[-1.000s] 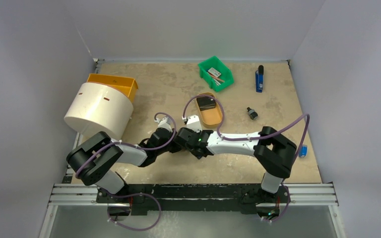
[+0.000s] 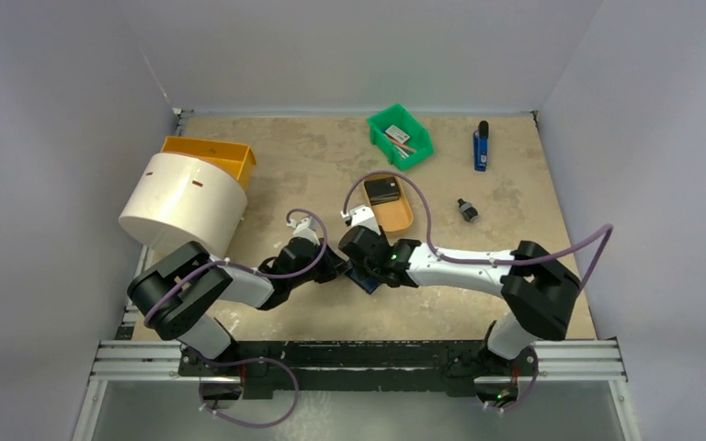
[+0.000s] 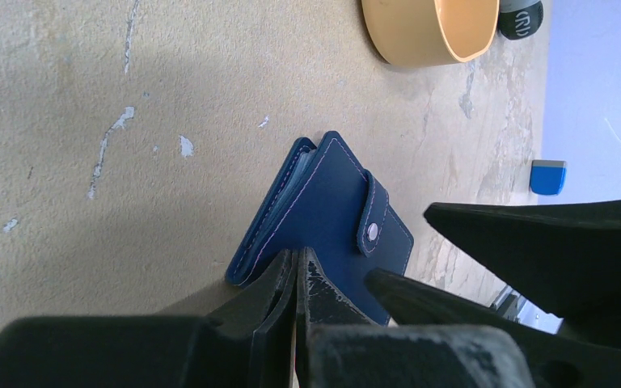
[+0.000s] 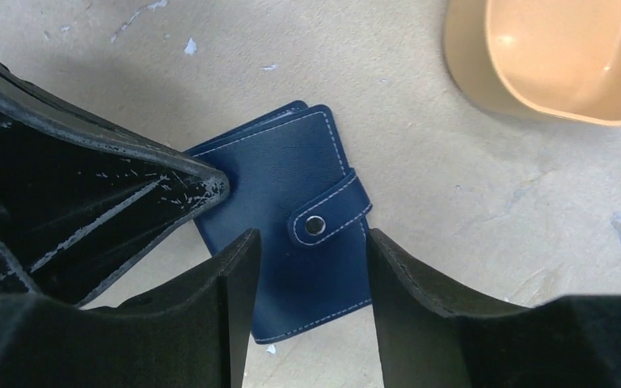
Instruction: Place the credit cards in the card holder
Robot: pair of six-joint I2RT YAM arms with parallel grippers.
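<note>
A navy card holder [image 4: 291, 170] with a snapped strap lies on the table at the front middle; in the top view the arms hide most of it [image 2: 366, 283]. My left gripper is shut with its tips at the holder's left edge, and nothing shows between its fingers. Whether those tips press on the holder [image 3: 335, 194] I cannot tell. Over the strap side hangs my right gripper, open, its fingers apart with the holder visible below the gap. No loose credit card can be made out in any view.
Behind the holder stands an orange tray [image 2: 395, 220] with a black item [image 2: 382, 190] in it. Farther back is a green bin [image 2: 418, 156] with small things inside. A white cylinder [image 2: 184, 202] is at the left. A blue stapler and a small dark fitting lie at the right rear.
The right arm's elbow has swung to the right, now covering the small blue box at the table's right. More of the card holder shows than a second ago. My left arm has hardly moved.
</note>
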